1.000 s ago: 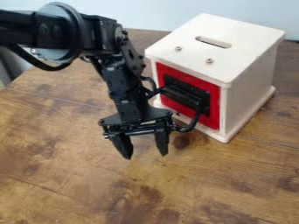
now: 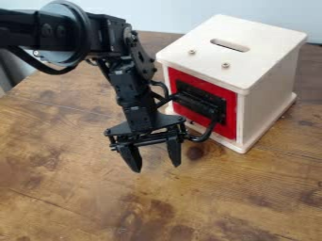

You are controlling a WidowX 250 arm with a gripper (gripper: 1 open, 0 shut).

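A black robot arm reaches down from the upper left, and its gripper (image 2: 153, 155) hangs open above the wooden table, its two fingers apart with nothing between them. Behind and right of it stands a pale wooden box (image 2: 261, 89) with a slot (image 2: 231, 44) in its top. The box's front has a red panel (image 2: 191, 68) with a black mechanism (image 2: 201, 102) on it, its black looped handle sticking out towards the arm.
The brown wooden table (image 2: 75, 198) is bare across the front and right. A pale wall shows behind, at the top left.
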